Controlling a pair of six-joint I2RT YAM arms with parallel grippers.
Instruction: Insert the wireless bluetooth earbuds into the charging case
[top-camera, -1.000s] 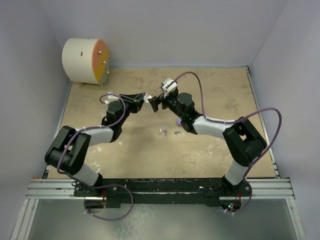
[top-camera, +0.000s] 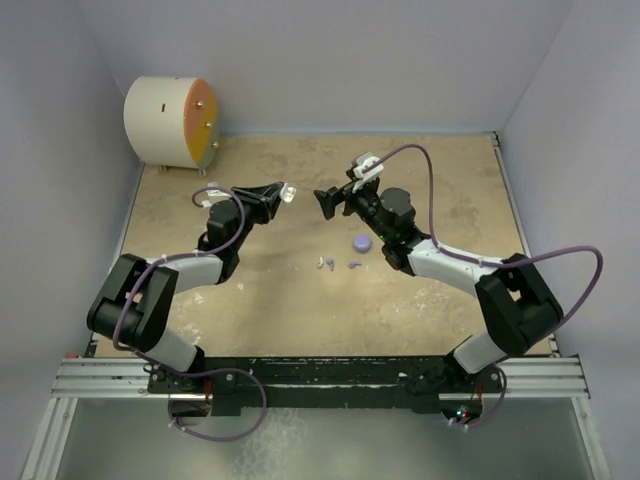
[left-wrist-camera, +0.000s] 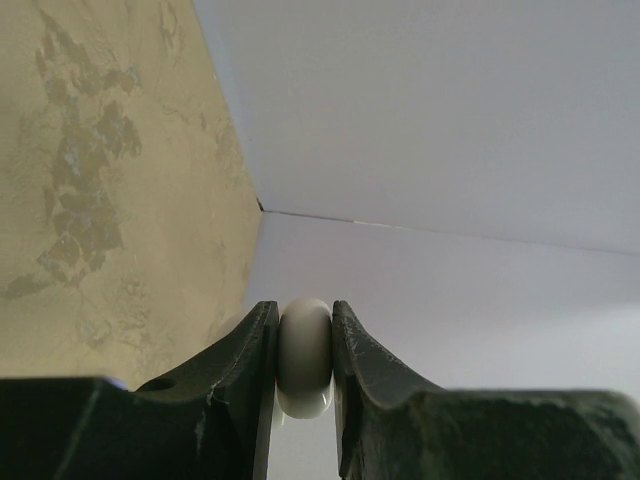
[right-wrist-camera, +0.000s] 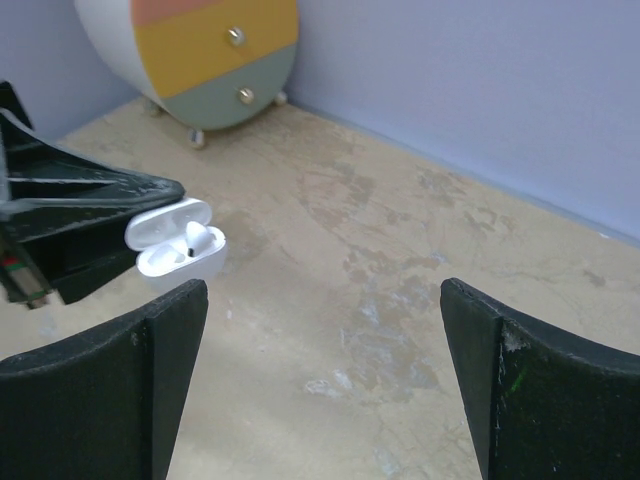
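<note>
My left gripper (top-camera: 276, 194) is shut on the white charging case (top-camera: 288, 193) above the table, left of centre. In the right wrist view the case (right-wrist-camera: 180, 262) has its lid raised and a white earbud (right-wrist-camera: 197, 238) shows in it. My right gripper (top-camera: 333, 200) stands open to the right of the case, nothing between its fingers. Small pieces (top-camera: 320, 262) lie on the table below and between the grippers, too small to identify surely.
A white drum with a coloured face (top-camera: 165, 120) stands at the back left. A purple round object (top-camera: 362, 242) lies by the right arm. The front middle of the table (top-camera: 300, 315) is clear; walls border the sides and back.
My right gripper and arm have moved right, away from the case. My left gripper, with the case, has shifted slightly left.
</note>
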